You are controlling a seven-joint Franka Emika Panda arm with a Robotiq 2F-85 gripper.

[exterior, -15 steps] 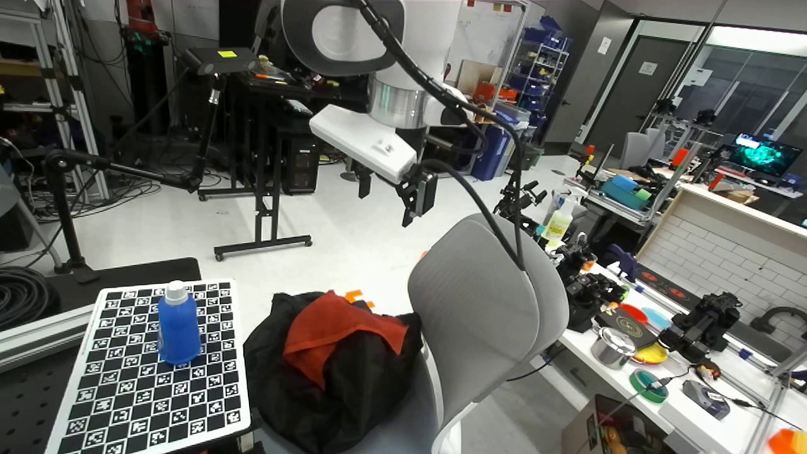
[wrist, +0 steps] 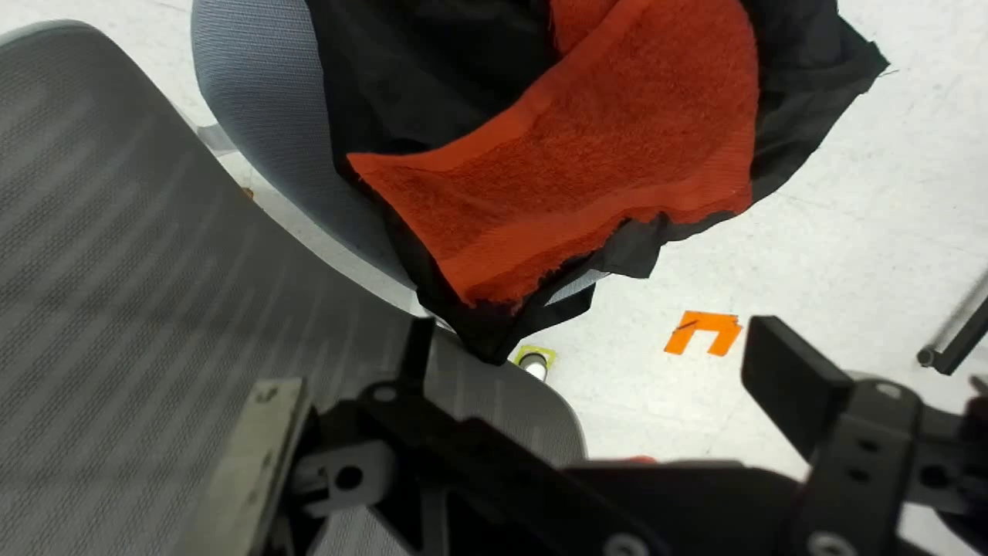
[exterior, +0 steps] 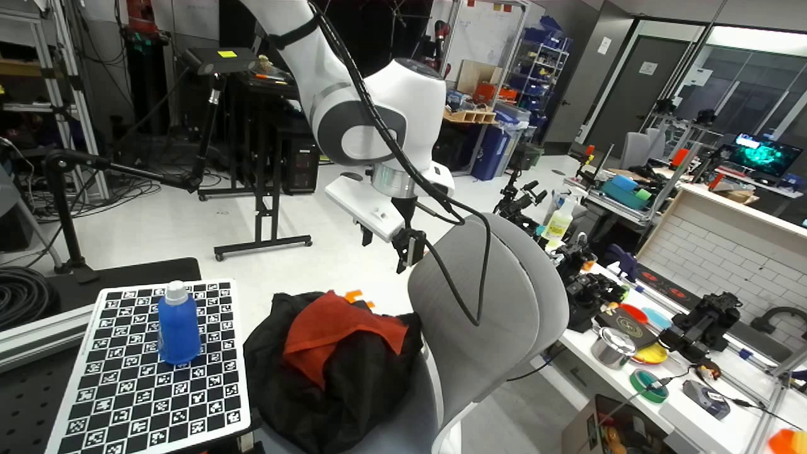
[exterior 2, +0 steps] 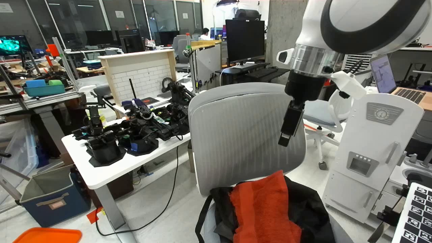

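Observation:
A red towel [wrist: 593, 130] lies draped over a black cloth or bag [wrist: 444, 65] on the seat of a grey chair. My gripper [exterior: 386, 250] hangs in the air beside the chair's backrest, higher than the towel. Its two dark fingers stand wide apart in the wrist view, open, with nothing between them. Below and beyond the fingertips in that view are the backrest and the floor. On the checkered board [exterior: 113, 378] at the left of exterior view 1 stands a blue bottle [exterior: 178, 325] with a white cap, upright and well away from the gripper.
The chair's tall backrest [exterior 2: 247, 133] rises close to my gripper. A white table [exterior 2: 93, 170] with several black devices stands behind the chair. A white toy fridge [exterior 2: 364, 154] stands opposite. Orange tape [wrist: 704, 332] marks the otherwise bare floor near the chair.
In exterior view 1 the arm and gripper have moved lower, and the gripper has turned somewhat. Towel, black cloth and bottle are where they were.

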